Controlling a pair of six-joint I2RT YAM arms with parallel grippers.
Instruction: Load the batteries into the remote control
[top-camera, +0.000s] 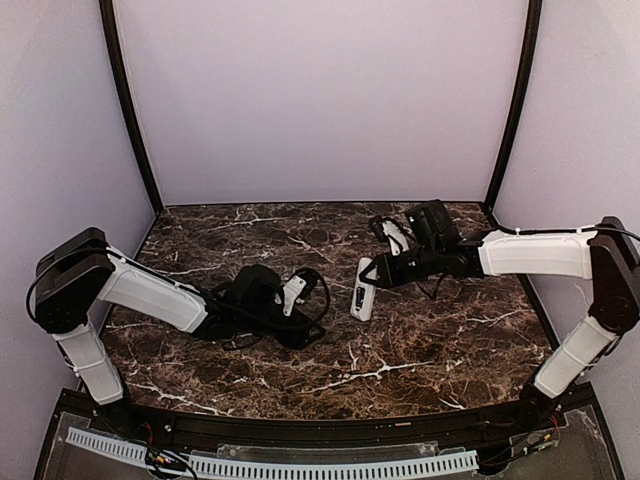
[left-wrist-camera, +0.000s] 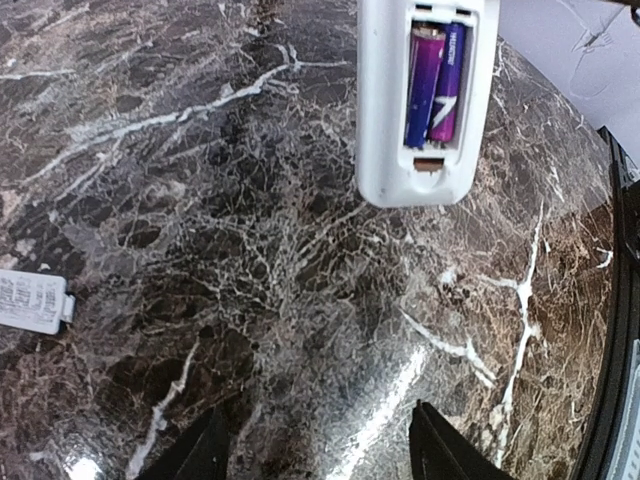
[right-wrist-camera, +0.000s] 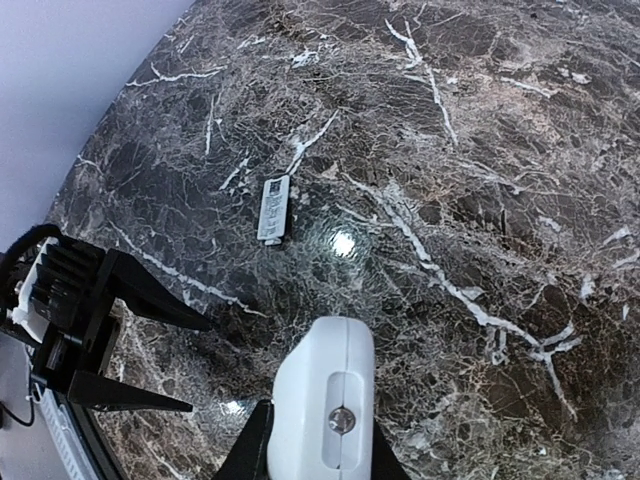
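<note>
My right gripper (top-camera: 376, 270) is shut on the white remote control (top-camera: 363, 305), holding it tilted above the table. In the left wrist view the remote (left-wrist-camera: 385, 160) shows its open compartment with two purple batteries (left-wrist-camera: 433, 85) lying side by side. The right wrist view shows the remote's rounded end (right-wrist-camera: 310, 420) between that gripper's fingers. My left gripper is open and empty, low over the table, left of and nearer the front than the remote; it also appears at the left of the right wrist view.
A flat white piece, likely the cover, lies on the table (top-camera: 450, 370), also at the left edge of the left wrist view. The front and back of the table are otherwise clear; walls bound the sides and back.
</note>
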